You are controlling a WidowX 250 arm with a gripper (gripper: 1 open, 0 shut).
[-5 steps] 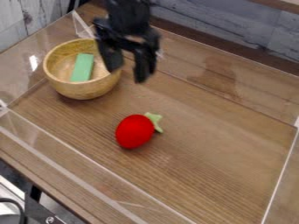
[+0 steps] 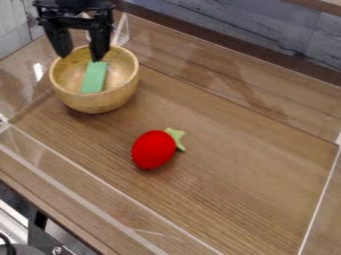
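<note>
My black gripper (image 2: 80,36) hangs at the top left over a light wooden bowl (image 2: 67,98), its two fingers apart and open. A pale green block (image 2: 95,77) lies inside the bowl, below the fingers. A red strawberry-like object (image 2: 155,149) with a green top lies on the wooden table in the lower middle.
The wooden table (image 2: 253,139) is clear across its right side and at the top middle. A black cable or part shows at the bottom left corner.
My gripper has moved left from above the middle of the table to over the bowl, and up in the view. The bowl and red object have not visibly moved.
</note>
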